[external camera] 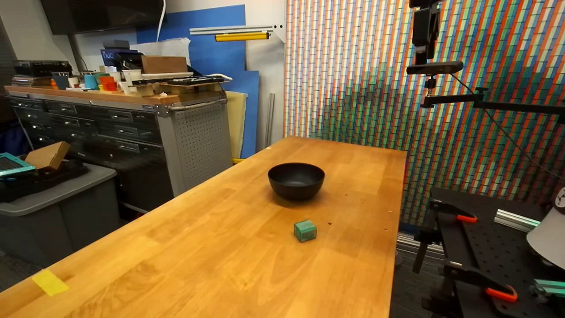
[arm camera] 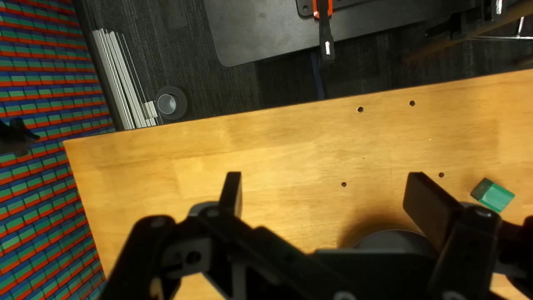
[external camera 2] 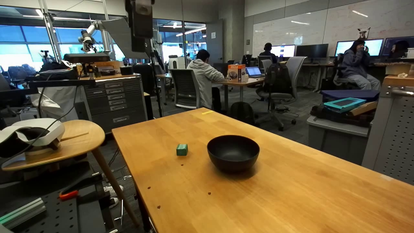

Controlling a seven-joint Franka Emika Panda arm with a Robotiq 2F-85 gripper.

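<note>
A small green block (external camera: 305, 231) rests on the wooden table, a short way from a round black bowl (external camera: 296, 182). The bowl stands upright, and its visible inside looks empty. In the wrist view my gripper is open high over the table, its two fingers wide apart with only bare wood between them. The green block (arm camera: 493, 195) appears to the right, outside the right finger. Much of the bowl (arm camera: 394, 242) is hidden there behind the gripper's body. Both exterior views show my fingertips.
The table (external camera 2: 310, 182) has wide bare areas around both objects, with a few small holes. Yellow tape (external camera: 50, 282) marks one edge. Beside the table stands a black stand (external camera: 492, 249) with orange-tipped clamps. A round side table (external camera 2: 83, 136) is also close by.
</note>
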